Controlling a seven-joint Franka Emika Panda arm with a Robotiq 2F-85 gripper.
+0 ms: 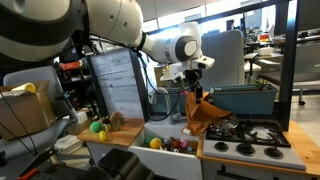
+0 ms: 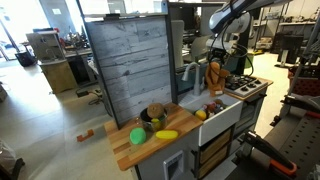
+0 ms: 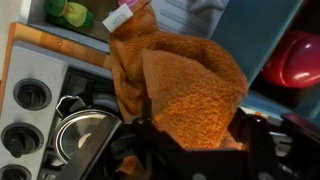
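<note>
An orange-brown cloth (image 1: 204, 114) hangs in a bunch just under my gripper (image 1: 198, 92), at the left edge of the stove. From the wrist view, the same cloth (image 3: 190, 75) bulges up between and past the fingers of my gripper, covering much of the middle. The fingers stand some way apart with cloth between them; whether they grip it is hidden by its folds. In the second exterior view the cloth (image 2: 215, 76) appears small, beside the stove and above the open drawer.
A stove (image 1: 250, 142) with a metal pot (image 3: 78, 132) on it lies to the right of the cloth. Below is an open white drawer (image 1: 165, 160) holding colourful items. Behind stands a blue-green bin (image 1: 245, 100); a red round object (image 3: 295, 62) shows at the wrist view's right.
</note>
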